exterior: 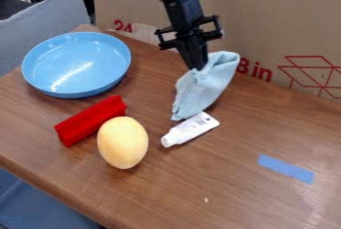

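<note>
My gripper [194, 62] hangs at the back middle of the table, shut on a pale blue cloth [200, 89] at its upper end. The cloth drapes down from my fingertips, its lower end on the wooden table just behind a white tube [189, 129].
A blue plate [76, 64] sits at back left, with a red block [90, 120] and a yellow oval object [123, 142] in front of it. A blue strip [285, 168] lies at right. A cardboard wall [280, 54] closes the back. The table's front right is clear.
</note>
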